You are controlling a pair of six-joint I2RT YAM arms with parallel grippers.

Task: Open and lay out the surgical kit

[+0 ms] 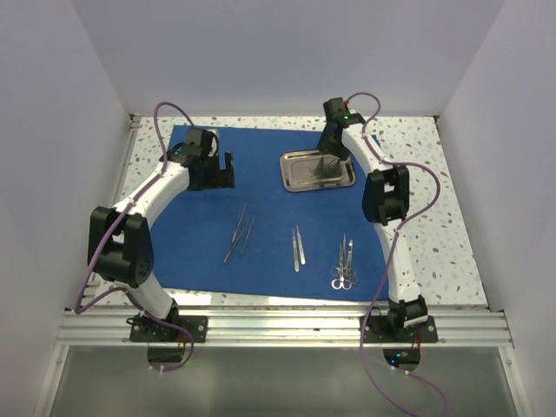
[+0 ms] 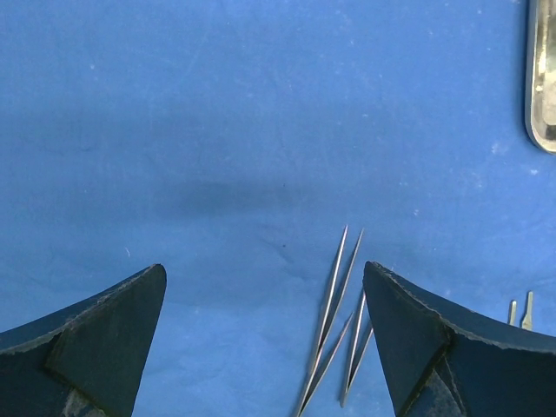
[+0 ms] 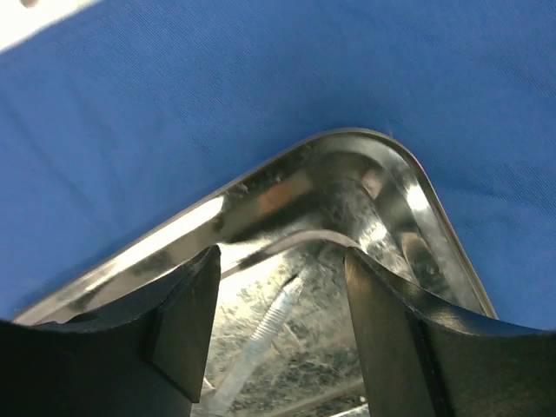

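Observation:
The silver tray (image 1: 289, 181) lies at the back of the blue cloth. Low over its right part is my right gripper, its fingers part open. A slender metal instrument (image 3: 259, 340) rests on the tray floor, visible in the gap between the fingers; nothing is gripped. Over bare cloth left of the tray, my left gripper stands open and empty. Tweezers (image 1: 236, 233) lie at left centre, a pair of slim handled tools (image 1: 295, 254) in the middle, and scissor-like instruments (image 1: 342, 276) at the front right.
The blue cloth (image 1: 187, 252) has free room at its left and between the tool groups. A speckled table border (image 1: 426, 208) surrounds it. Purple cables (image 1: 434, 182) run loosely along both arms.

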